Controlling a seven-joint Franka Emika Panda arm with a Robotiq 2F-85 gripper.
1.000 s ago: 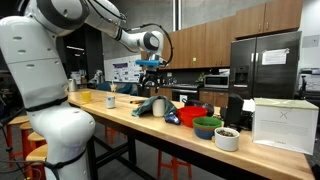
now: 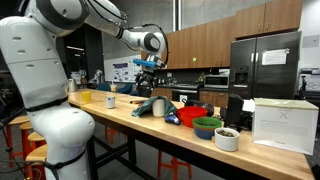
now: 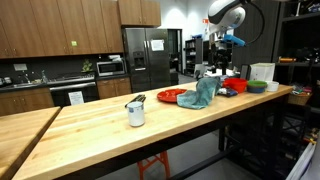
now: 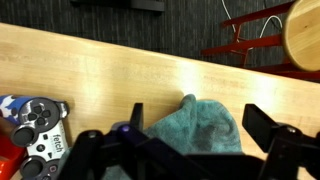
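A grey-green cloth (image 2: 150,105) lies bunched on the long wooden table in exterior view 1. In exterior view 2 the same cloth (image 3: 199,95) forms a raised heap near the table's edge. My gripper stands open in the wrist view, its two dark fingers (image 4: 124,141) wide apart. Part of the cloth (image 4: 200,127) shows below and between them, next to the table edge. From exterior view 2, the gripper (image 3: 223,67) appears above the table by the cloth; contact cannot be told.
A red tray (image 3: 180,95) is close to the cloth. Green bowls (image 2: 206,126), a white tub (image 2: 227,139) and a white box (image 2: 282,123) occupy the table's near right. A white canister (image 3: 136,114) stands apart. Beside the fingers is a grey-and-white controller-like object (image 4: 40,136).
The arm's wrist has shifted slightly to the right in exterior view 1. The cloth and other table items look unchanged.
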